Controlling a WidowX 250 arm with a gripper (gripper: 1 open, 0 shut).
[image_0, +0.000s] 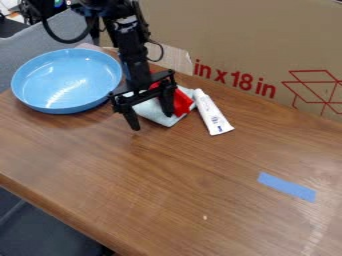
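Note:
The black gripper is low over a white item with a red object on or in it, right of the blue plate. Its fingers appear spread around part of these items; whether it grips anything is unclear. A white tube with dark print lies just right of them.
A cardboard box stands along the back. The wooden table is clear at front and right, apart from a strip of blue tape. A grey object sits behind the plate.

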